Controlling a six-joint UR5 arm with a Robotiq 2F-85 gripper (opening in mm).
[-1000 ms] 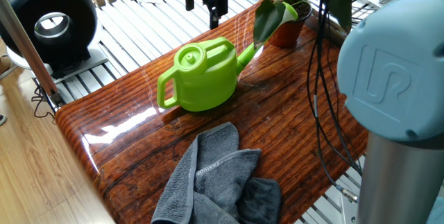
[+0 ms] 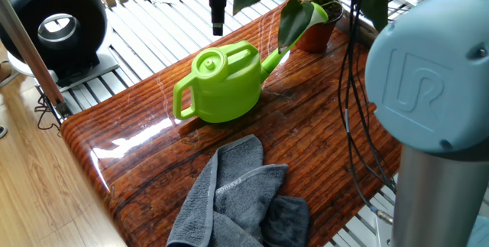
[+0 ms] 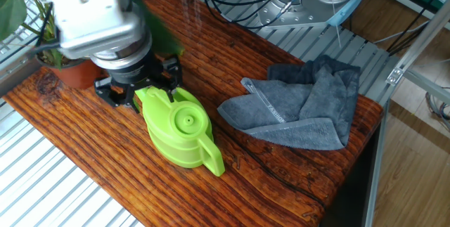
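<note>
A bright green watering can [image 2: 221, 86] stands upright on the brown wooden tabletop [image 2: 145, 182], its spout pointing toward the potted plant [image 2: 315, 37]. My gripper [image 2: 218, 29] hangs beyond and above the can in exterior view 1, seen edge-on so that its fingers overlap. From exterior view 2, the gripper [image 3: 143, 93] stands open, its two black fingers spread apart over the spout side of the watering can [image 3: 184, 125]. I see nothing held between them. Whether a finger touches the can is hard to tell; exterior view 1 shows a gap.
A crumpled grey towel [image 3: 299, 107] lies on the tabletop beside the can. Plant leaves [image 2: 294, 25] reach over the spout. Black cables [image 2: 348, 109] hang near the arm [image 2: 435, 86]. Bare wood is free along the table's front-left part.
The gripper has turned about its vertical axis, so its fingers went from side by side to overlapping in exterior view 1. It has shifted slightly left. Can and towel have stayed still.
</note>
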